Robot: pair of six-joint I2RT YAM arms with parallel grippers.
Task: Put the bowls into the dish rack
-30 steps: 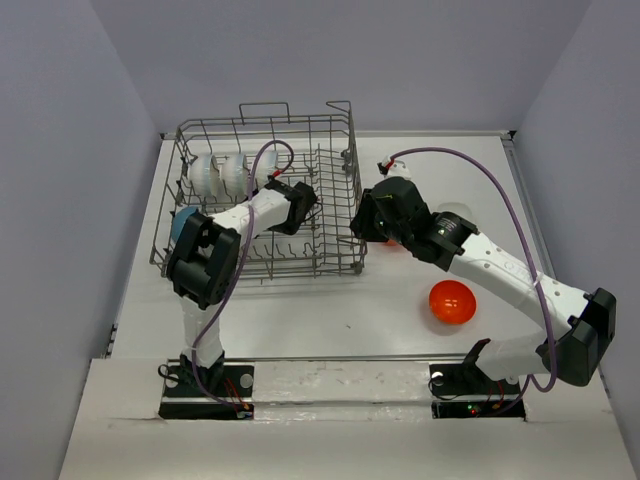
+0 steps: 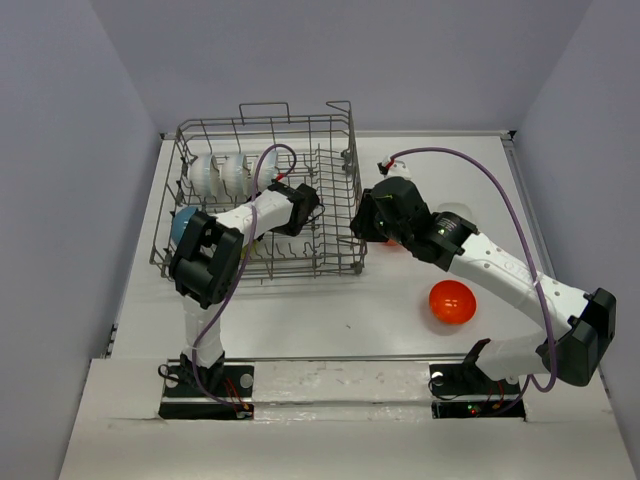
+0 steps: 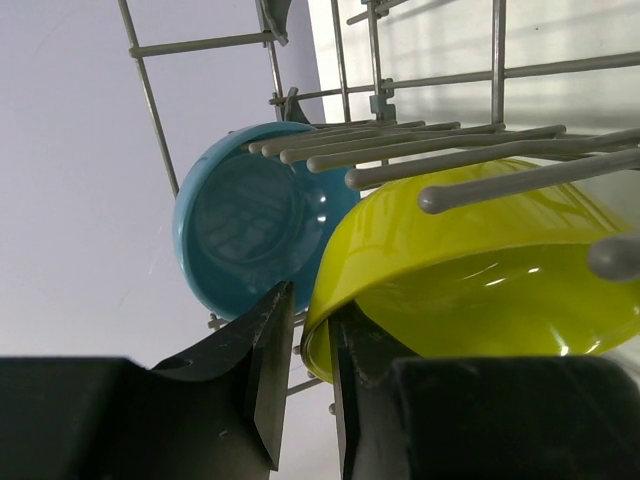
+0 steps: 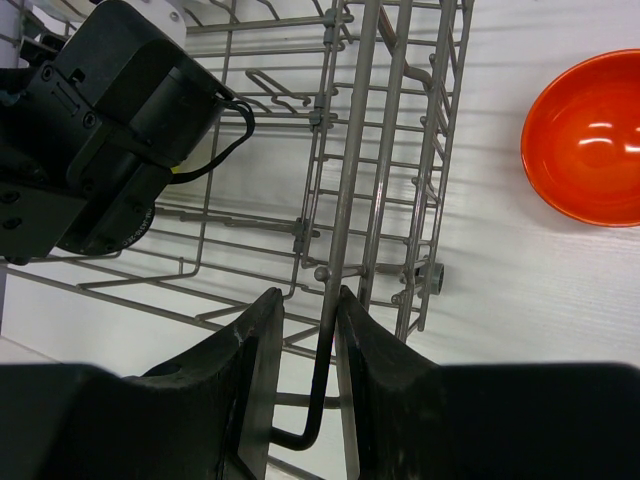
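The yellow bowl (image 3: 455, 225) leans on its side among the rack's tines in the left wrist view. My left gripper is open, with the bowl's rim between its parted fingers. Behind it, the light blue bowl (image 3: 262, 215) stands tilted in the dish rack (image 2: 300, 268). At the rack's right side, my right gripper is open around a rack bar (image 4: 345, 190), with space showing on the bar's left. An orange-red bowl (image 2: 452, 302) rests on the surface right of the rack. Another red piece (image 2: 390, 243) shows partly beneath the right gripper.
Several white dishes (image 2: 237, 175) stand in the rack's back row. A pale round dish (image 2: 456, 212) is partly hidden behind the right arm. Grey tines (image 3: 430, 150) cross close over the yellow bowl. Front of the rack, the surface is clear.
More of the yellow bowl is showing by the left gripper. The left arm has shifted slightly right; the right arm stays put.
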